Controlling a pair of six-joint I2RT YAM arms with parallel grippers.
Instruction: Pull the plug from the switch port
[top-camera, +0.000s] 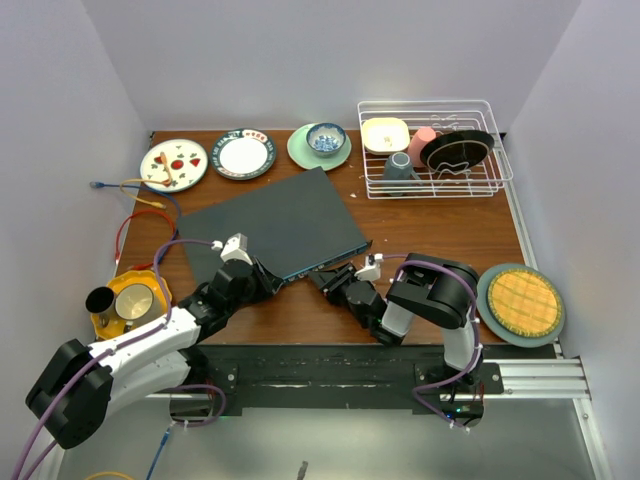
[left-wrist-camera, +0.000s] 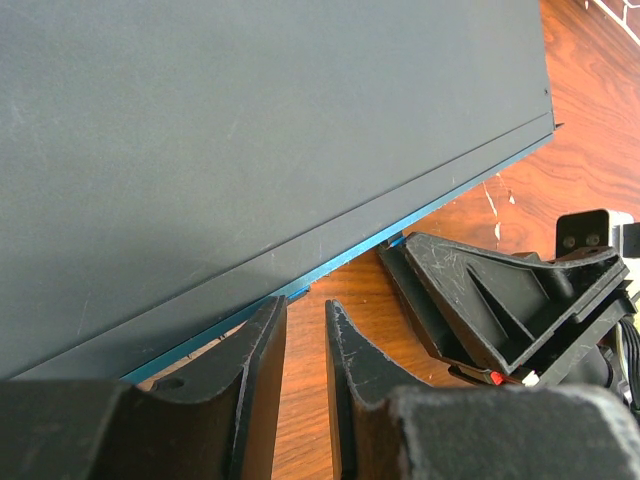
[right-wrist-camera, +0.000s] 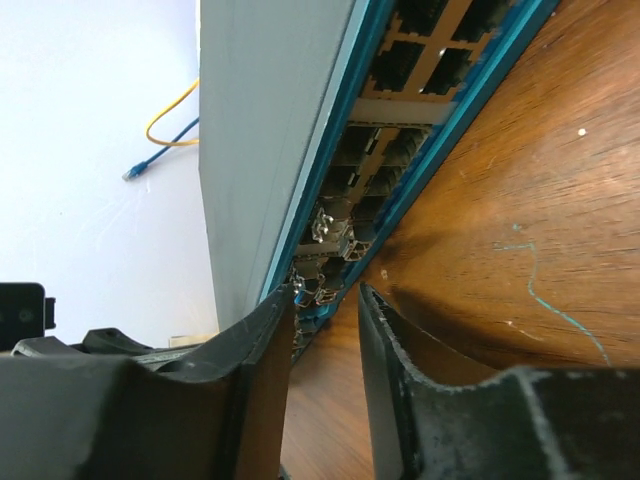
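The dark network switch (top-camera: 265, 220) lies on the wooden table, its row of ports (right-wrist-camera: 355, 200) along the front edge in the right wrist view. My left gripper (top-camera: 270, 280) is at that front edge; its fingertips (left-wrist-camera: 268, 316) sit just below the blue strip, and whether they grip anything is unclear. My right gripper (top-camera: 328, 278) is at the edge a little to the right, its fingertips apart before the lower ports in its wrist view. A small blue piece (right-wrist-camera: 298, 290) shows among those ports, partly behind a finger; I cannot tell if it is the plug.
Plates and a bowl (top-camera: 325, 140) line the back, beside a dish rack (top-camera: 480, 185). A yellow tray with cups (top-camera: 160, 295) and loose cables (top-camera: 125, 230) are at the left; a pie on a plate (top-camera: 525, 300) is at the right.
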